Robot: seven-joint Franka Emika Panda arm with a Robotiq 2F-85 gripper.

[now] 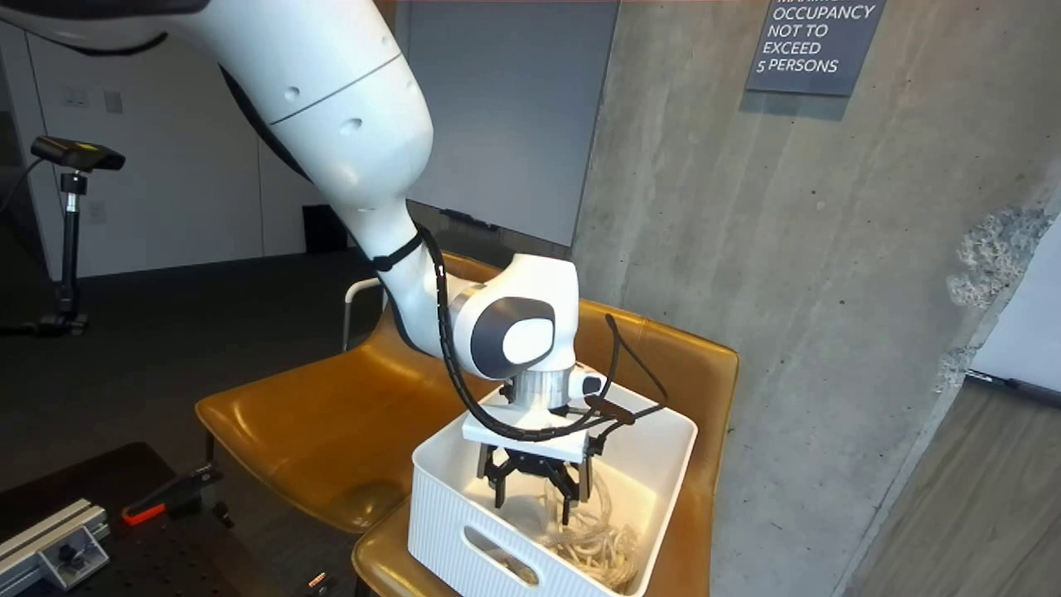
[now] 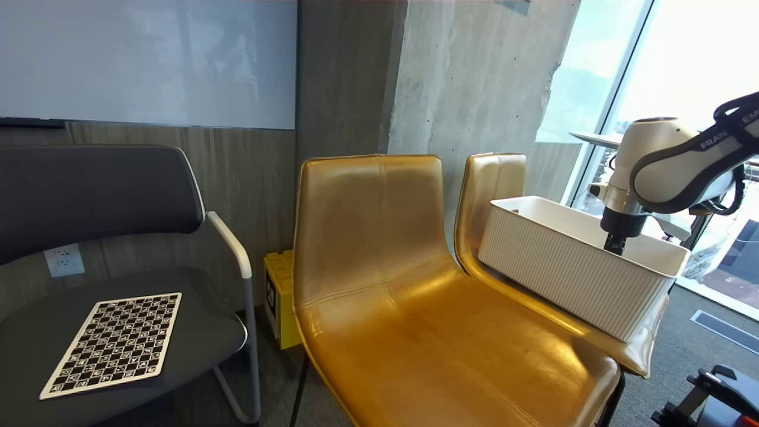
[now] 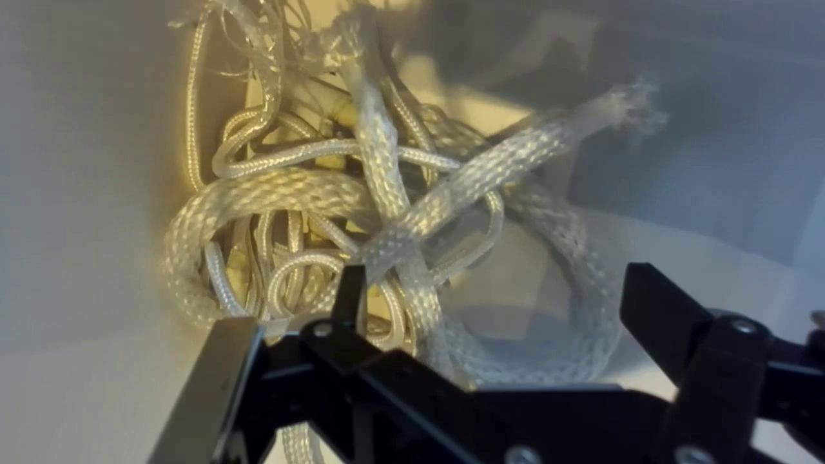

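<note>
White bin [image 1: 448, 517] with oval handle holes rests on a tan leather chair. Inside lies a tangle of pale braided ropes [image 1: 604, 552], thick and thin. In the wrist view the thick rope [image 3: 464, 185] crosses over thinner cords [image 3: 294, 154], its frayed end pointing to the upper right. My gripper [image 1: 534, 504] is down inside the bin, its fingers wide apart. Up close, the gripper spans part of the thick rope's loop without closing on anything. The left fingertip overlaps the rope in view; whether it touches cannot be told. In exterior view 2 the bin's wall hides the fingertips.
Bin walls [image 3: 85, 232] rise around the gripper. An empty tan chair [image 2: 441, 334] stands beside the bin's chair. A concrete pillar [image 1: 816, 298] is behind. A dark chair [image 2: 206, 306] bears a patterned board [image 2: 117, 341]. A dark bench [image 1: 139, 557] with clamps sits lower left.
</note>
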